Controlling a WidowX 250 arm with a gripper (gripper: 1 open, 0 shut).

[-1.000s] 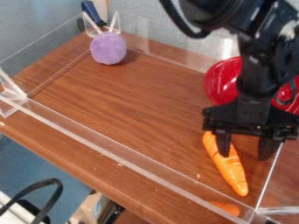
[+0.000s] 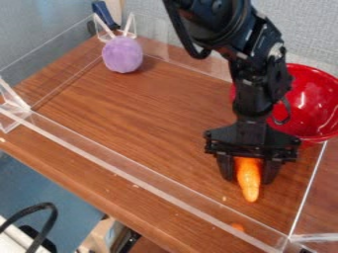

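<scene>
My black gripper [image 2: 248,164] is low over the wooden table at the right, its fingers around an orange carrot [image 2: 250,182] that points toward the front edge. Whether the fingers press on it is hard to tell. A red bowl [image 2: 311,94] sits behind the gripper at the right, partly hidden by the arm.
A purple round object [image 2: 123,54] lies at the back left. The carrot is reflected in the clear plastic rim at the front edge. Clear plastic rims border the table [image 2: 132,119], whose middle and left are free.
The gripper has moved left and toward the front over the carrot. The carrot now lies a little to the left, pointing more straight toward the front.
</scene>
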